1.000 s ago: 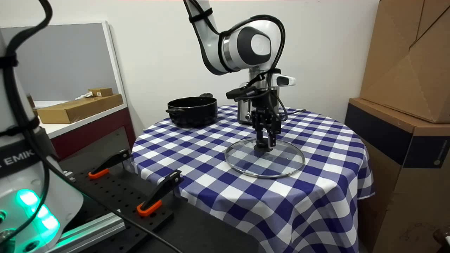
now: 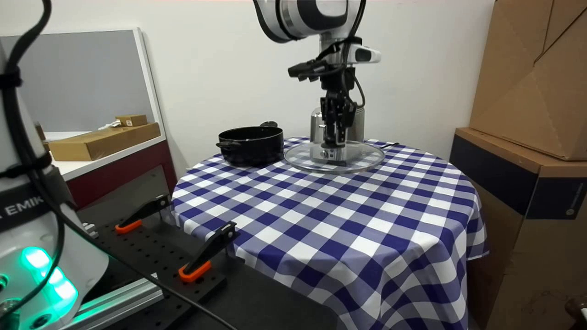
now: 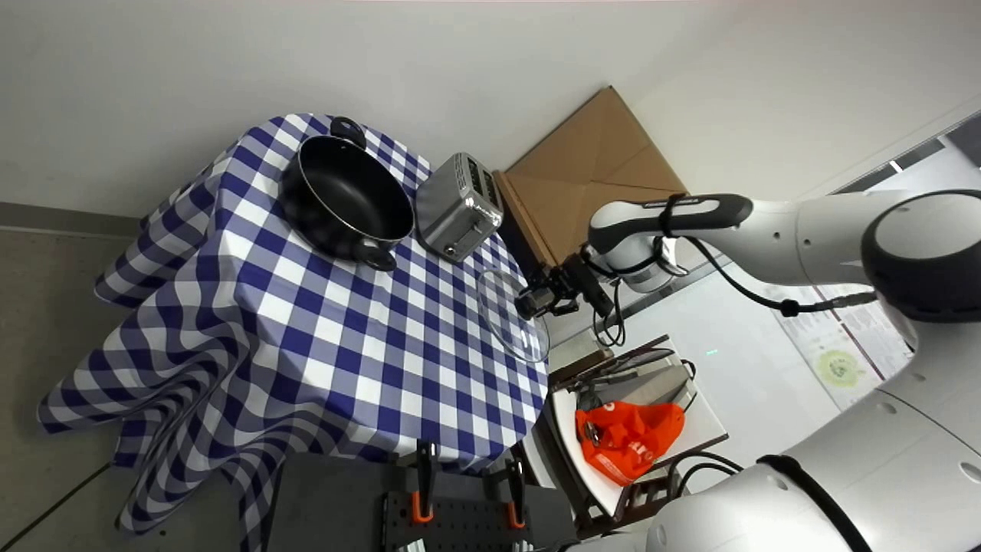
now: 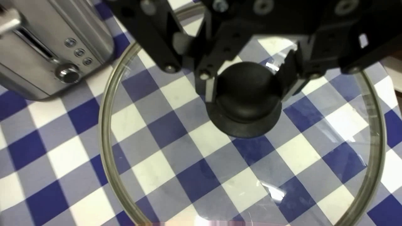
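A round glass lid (image 2: 361,159) with a metal rim and a black knob (image 4: 247,94) hangs above the checked tablecloth. My gripper is shut on that knob, one finger on either side of it. In exterior view 2 the lid (image 3: 501,317) is tilted to the eye near the table's right edge, below my gripper (image 3: 529,308). To the left, a black two-handled pot (image 2: 250,147) stands uncovered on the table. Its empty dark inside shows in exterior view 2, where the pot (image 3: 308,207) is well apart from the lid.
A silver toaster (image 3: 457,207) stands between the pot and the lid, toward the back; in the wrist view the toaster (image 4: 56,45) is close beside the lid's rim. Clamps (image 2: 209,250) sit at the near edge. The table's front half is clear.
My gripper has risen with the lid and moved back toward the toaster. The lid was lower and nearer the front before. The pot has not moved.
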